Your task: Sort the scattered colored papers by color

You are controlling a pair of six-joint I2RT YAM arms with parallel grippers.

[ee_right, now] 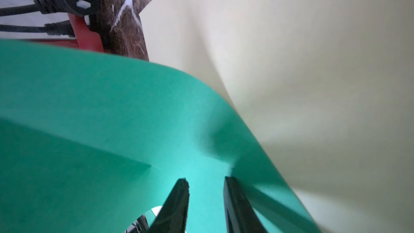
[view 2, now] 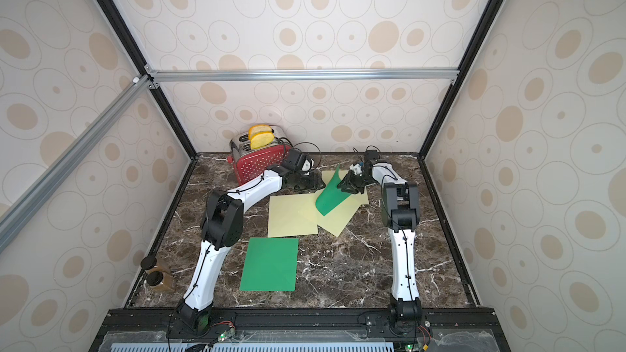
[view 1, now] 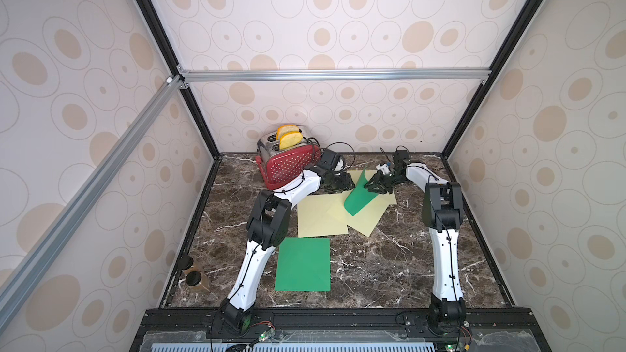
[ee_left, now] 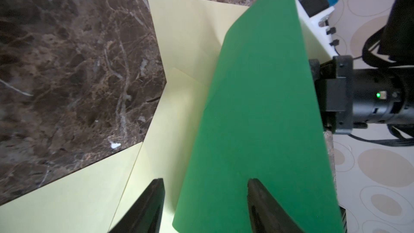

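A bent green paper (view 1: 359,199) stands partly raised over the yellow sheets, its near end hanging low. My right gripper (view 1: 373,185) is shut on its right edge; in the right wrist view the curled green sheet (ee_right: 181,116) fills the space around the fingers (ee_right: 177,200). On the paper's other side, my left gripper is open, with the green sheet (ee_left: 258,116) passing behind its right finger and no grip on it. Overlapping yellow papers (view 1: 320,216) lie beneath. Another green paper (view 1: 303,264) rests flat and alone near the front, left of centre.
A red-and-grey toaster (view 1: 289,163) with yellow bread slices in its top stands at the back left, close to my left arm. Small brown jars (view 1: 195,279) sit at the front left corner. Bare dark marble (view 1: 384,267) is free at the front right.
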